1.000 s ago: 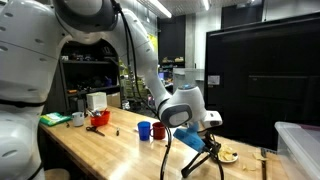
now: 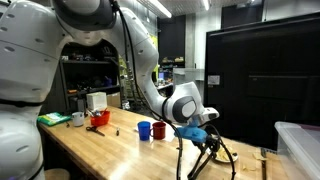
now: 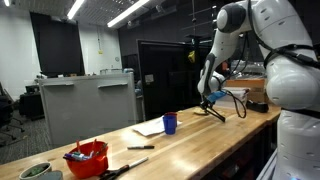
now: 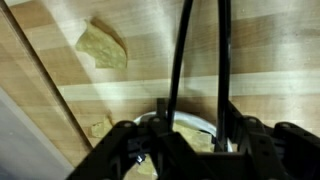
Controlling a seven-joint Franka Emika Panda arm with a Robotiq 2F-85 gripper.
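My gripper has two long, thin black fingers, standing part open with wood tabletop and, lower down, part of a white-rimmed dish showing between them in the wrist view. Their far ends run out of the top of that view. A yellowish chip-like piece (image 4: 101, 45) lies on the wood to the left of the fingers. Under the gripper's base is a white-rimmed dish (image 4: 200, 124) with similar yellow pieces, partly covered by the gripper. In exterior view 1 the black fingers (image 2: 233, 165) reach down toward the tabletop, in front of the dish (image 2: 224, 156). Whether their tips touch the table is unclear.
A blue cup (image 2: 145, 131) and a dark red cup (image 2: 159, 131) stand left of the arm. Farther off is a red basket (image 3: 86, 160) with several items. A clear bin (image 2: 298, 148) stands at the right. The front tabletop (image 2: 120, 155) is mostly free.
The arm and gripper are in about the same place in exterior view 1, and the black fingers appear somewhat farther apart. The cups and basket have stayed put.
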